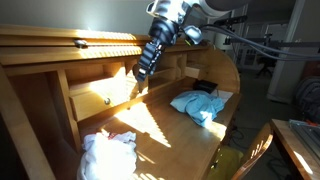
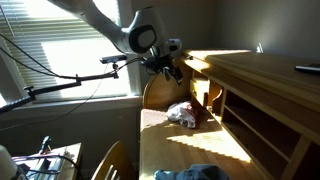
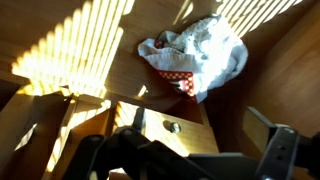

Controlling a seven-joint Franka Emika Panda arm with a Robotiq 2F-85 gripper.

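My gripper hangs in the air above the desk, its fingers open and empty. In the wrist view its two dark fingers stand wide apart. A crumpled white cloth with a red patterned part lies on the desktop, apart from the gripper; it is the white bundle at the near left in exterior view 1. Farther along the desk lies a crumpled light-blue cloth, only partly visible at the bottom of exterior view 2.
The wooden desk has a back row of cubbies and a small shut drawer with a round knob. A dark object sits behind the blue cloth. Sunlit desktop between the cloths is clear. A chair stands in front.
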